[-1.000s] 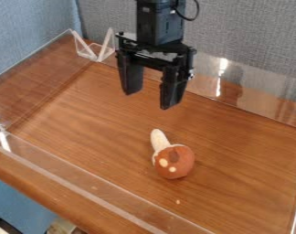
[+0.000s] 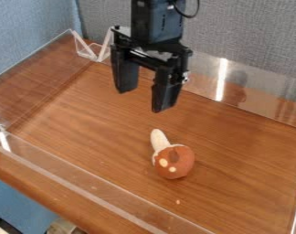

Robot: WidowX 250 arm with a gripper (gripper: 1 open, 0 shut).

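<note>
My black gripper (image 2: 144,87) hangs in the upper middle, above the wooden floor, with its two fingers spread apart and nothing visible between them. Below it and a little to the right, a toy mushroom (image 2: 174,159) lies on its side, its orange-red cap with pale spots toward the front and its white stem pointing back.
The wooden surface (image 2: 78,128) is otherwise clear, bordered by clear plastic walls along the front and back. A white wire-like object (image 2: 92,50) stands at the back left. Grey padded panels rise behind.
My gripper has shifted slightly to the left over the last second. The mushroom has not moved.
</note>
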